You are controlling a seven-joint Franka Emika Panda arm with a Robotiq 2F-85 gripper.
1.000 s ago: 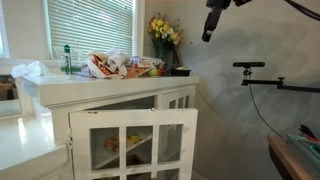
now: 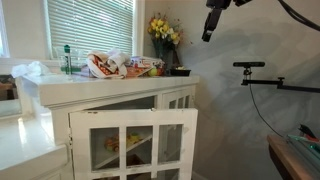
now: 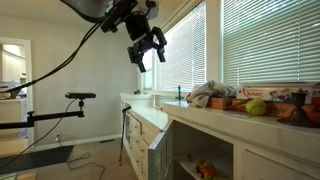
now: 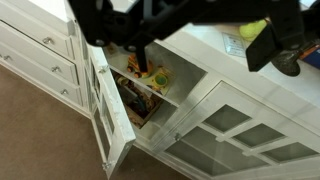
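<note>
My gripper (image 3: pixel 150 58) hangs in the air well above the counter, its two dark fingers spread apart with nothing between them. Seen from the wrist, it looks down on a white cabinet whose glass-paned door (image 4: pixel 118 120) stands swung out. On a shelf inside lie orange and yellow items (image 4: pixel 158 80), too small to name surely. The same door (image 2: pixel 135 116) faces exterior view 1, with colored things visible behind its panes. A second paned door (image 4: pixel 232 125), beside the opening, is closed.
The white countertop (image 3: pixel 225 120) carries a crumpled cloth (image 3: pixel 208 90), a yellow-green ball (image 3: pixel 257 107), a dark pedestal object (image 3: pixel 298 112) and boxes. Yellow flowers (image 2: pixel 163 32) stand in the corner. Drawers (image 4: pixel 45 65) line the left side. Open air surrounds the gripper.
</note>
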